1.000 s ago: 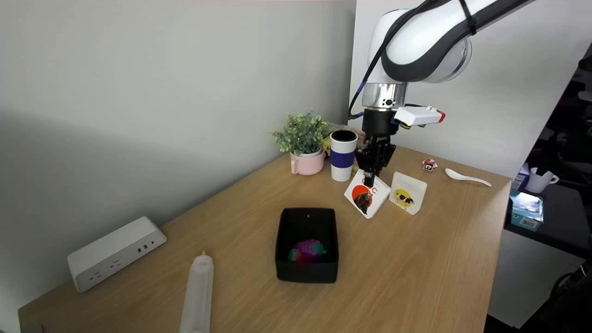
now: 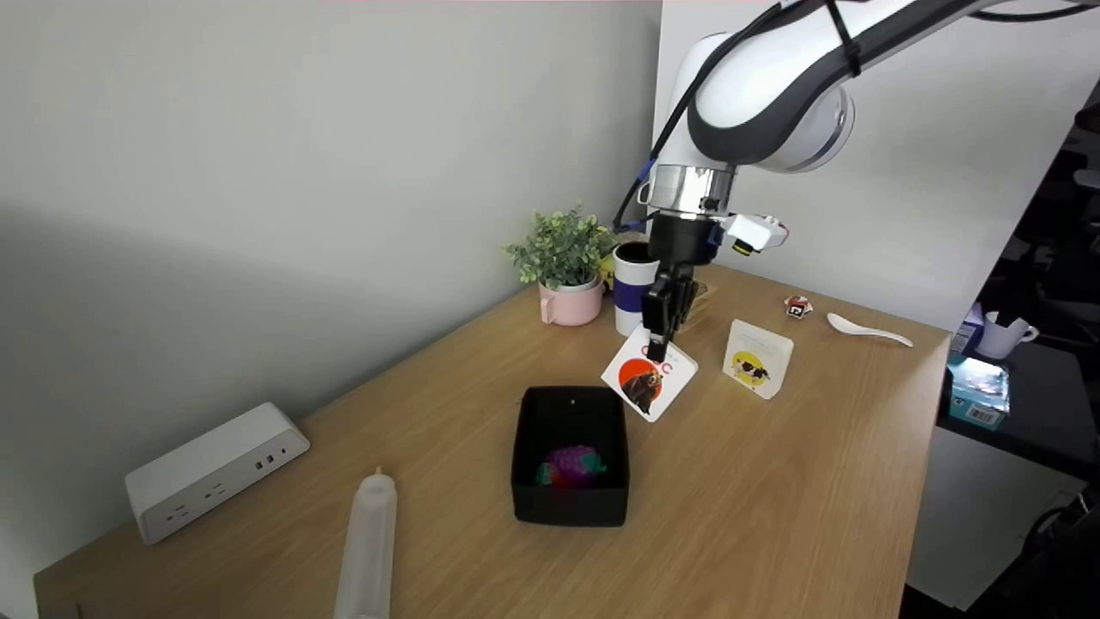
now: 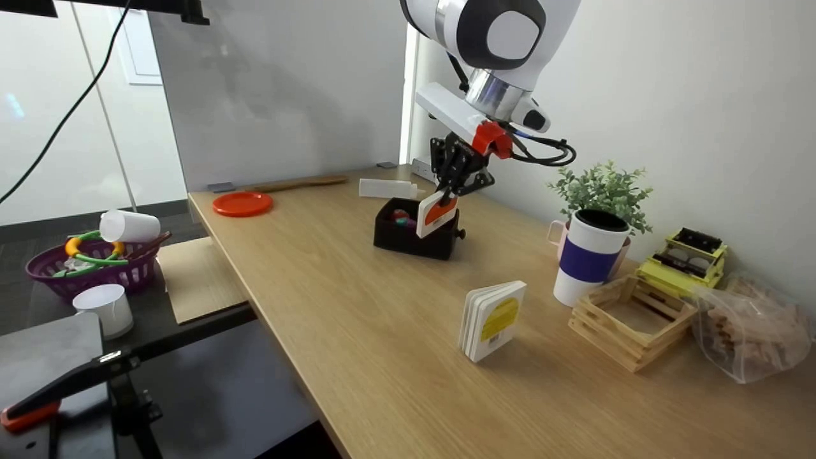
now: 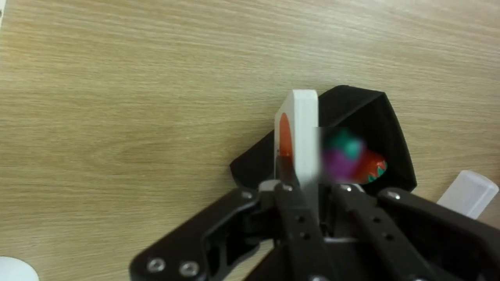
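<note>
My gripper (image 2: pixel 656 356) is shut on a small white board book (image 2: pixel 660 394) with a bear on an orange disc, gripped near one corner. The book hangs tilted in the air, to the right of the black box (image 2: pixel 570 505) in exterior view 1. From the wrist view the book (image 4: pixel 305 136) is edge-on, covering part of the box (image 4: pixel 398 136). Purple, green and red toys (image 2: pixel 573 468) lie inside the box. A second board book (image 3: pixel 493 321), with a yellow disc and a cow, stands on the table (image 3: pixel 344 306), apart from the gripper.
A tumbler (image 3: pixel 593 264), a potted plant (image 2: pixel 562 253), a wooden crate (image 3: pixel 635 329) and a bag (image 3: pixel 753 333) stand along the wall. A clear bottle (image 2: pixel 368 542) lies left of the box. A spoon (image 2: pixel 866 329) lies far right. The table's front middle is clear.
My gripper has moved left with the bear book, away from the cow book and closer to the black box. The box and the cow book have stayed put.
</note>
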